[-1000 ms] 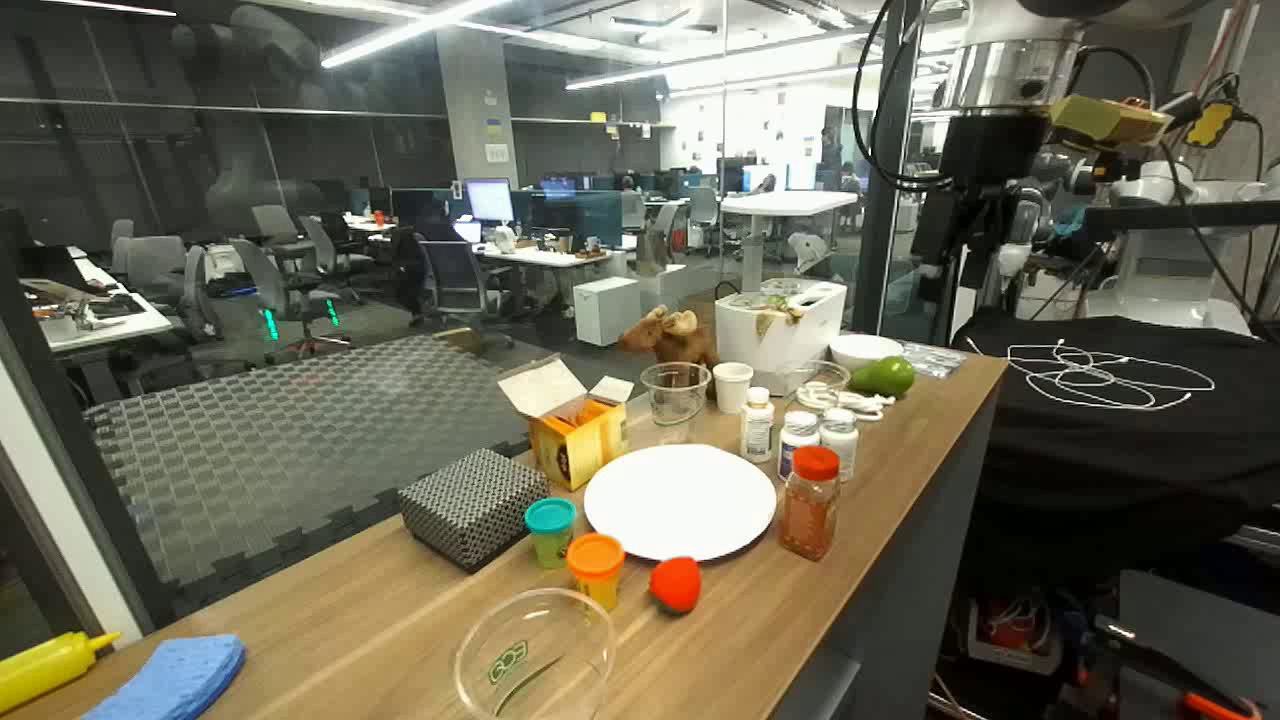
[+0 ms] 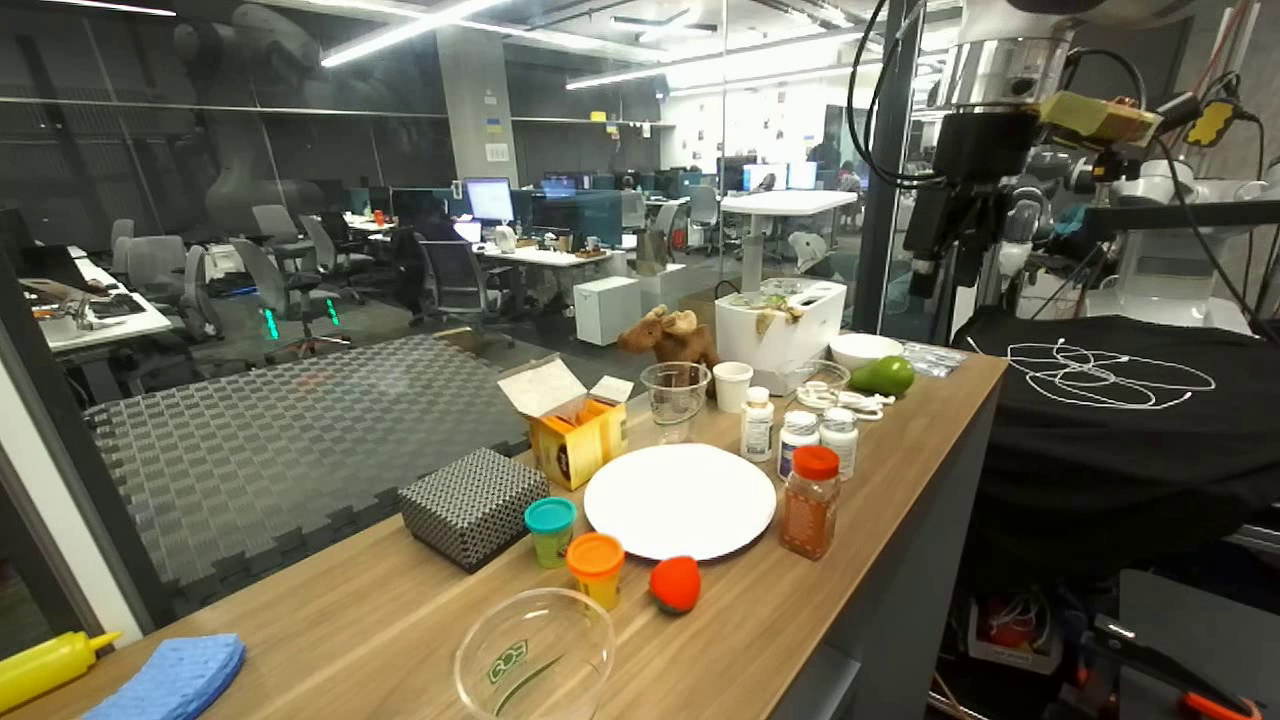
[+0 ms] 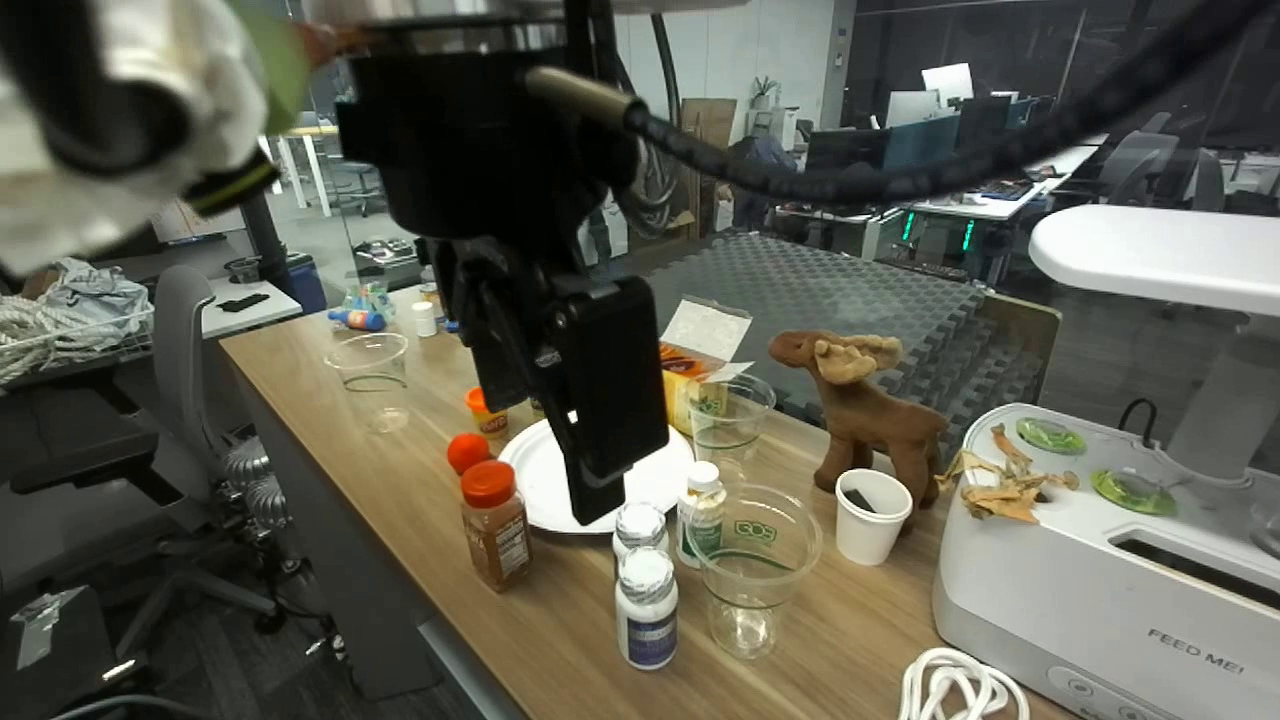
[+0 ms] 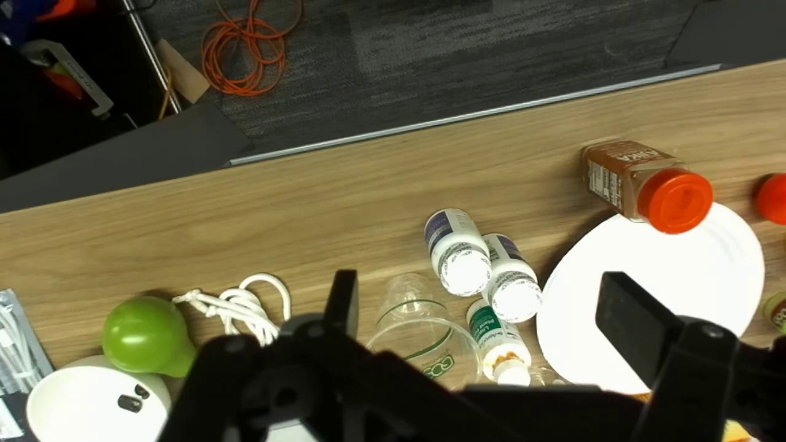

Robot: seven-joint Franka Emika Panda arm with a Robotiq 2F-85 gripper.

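My gripper stands open above the table, with nothing held between its fingers. Below the gap, the wrist view shows two white pill bottles with silvery tops, a green-labelled bottle and a clear cup. A white plate lies partly behind one finger. At its edge stands a red-capped spice jar. Exterior view 1 has the gripper high at the right, clear of the tabletop.
A green pear-like object, a white bowl and a white cable lie to one side. A plush moose, a paper cup and a white planter line the back. Bare wood runs along the front edge.
In exterior view 1 my arm and gripper have shifted slightly to the left. The objects on the table stand where they were.
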